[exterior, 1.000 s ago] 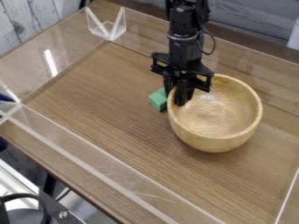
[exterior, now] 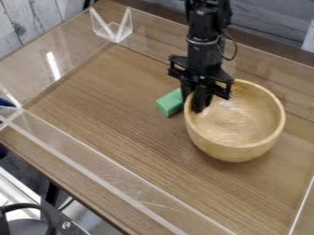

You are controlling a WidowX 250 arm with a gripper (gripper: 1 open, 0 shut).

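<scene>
My gripper (exterior: 196,90) hangs from the top centre, shut on the left rim of a large cream bowl (exterior: 234,128); the exact grip at the fingertips is dark and hard to make out. A small green block (exterior: 168,105) lies on the wooden table just left of the bowl, partly hidden by it and the gripper.
The wooden table (exterior: 98,138) has clear room to the left and front. A clear plastic piece (exterior: 112,25) sits at the back left. A dark cable (exterior: 37,218) lies at the bottom left corner.
The gripper and bowl have shifted slightly right and down in the view, the bowl moving a little toward the right edge.
</scene>
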